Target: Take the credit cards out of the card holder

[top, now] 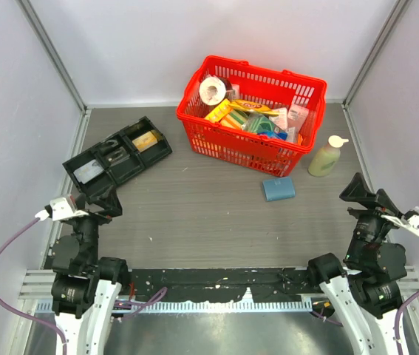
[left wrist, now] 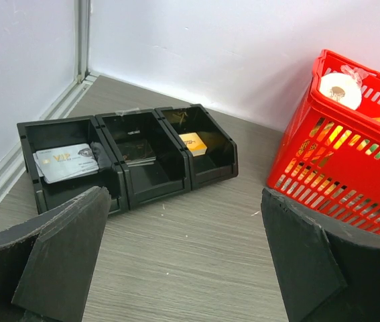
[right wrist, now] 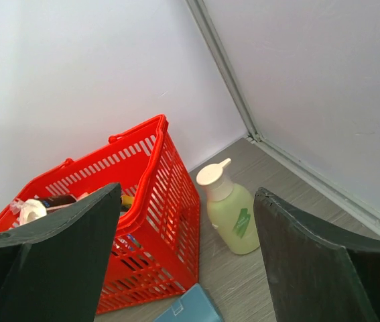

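A small blue card holder (top: 278, 188) lies flat on the grey table right of centre, below the red basket; the right wrist view shows part of it (right wrist: 188, 308) at the bottom. Whether cards are inside cannot be seen. My left gripper (top: 100, 203) hangs at the lower left, open with nothing between its fingers, facing the black compartment tray (left wrist: 156, 188). My right gripper (top: 364, 194) is open and empty at the right, apart from the card holder and to its right.
A red basket (top: 246, 155) full of goods stands at the back right, with a green pump bottle (top: 324, 159) beside it. The black tray at the left holds white cards (left wrist: 66, 161) and yellow cards (left wrist: 194, 142). The middle of the table is clear.
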